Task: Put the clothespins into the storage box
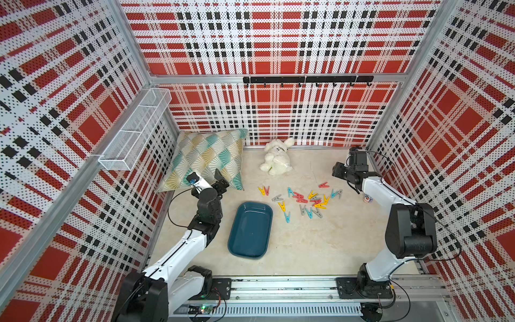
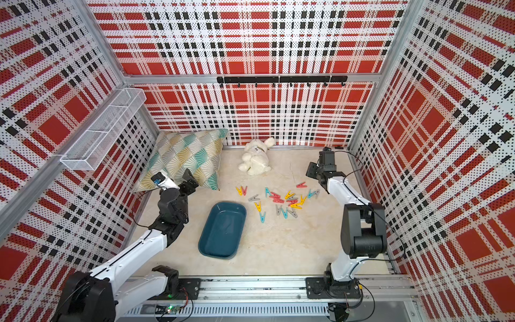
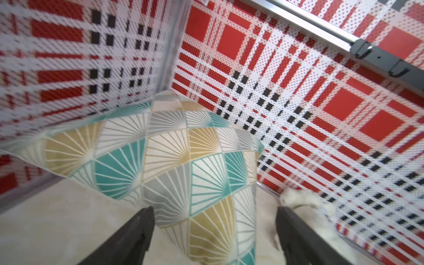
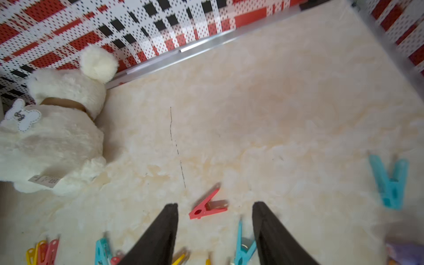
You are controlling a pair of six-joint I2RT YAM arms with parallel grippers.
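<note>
Coloured clothespins (image 1: 299,197) in red, yellow, blue and grey lie scattered on the middle and right of the table. The dark teal storage box (image 1: 249,230) stands empty left of them. My left gripper (image 1: 214,179) hangs in front of the pillow, left of and behind the box, fingers apart with nothing between them. My right gripper (image 1: 338,170) is above the back right, behind the clothespins; in the right wrist view its open fingers frame a red clothespin (image 4: 204,208) and a blue one (image 4: 244,247) on the table below.
A patterned pillow (image 1: 198,153) lies at the back left, and a white plush toy (image 1: 274,161) sits at the back middle. A wire basket (image 1: 134,128) is on the left wall. The front middle right of the table is clear.
</note>
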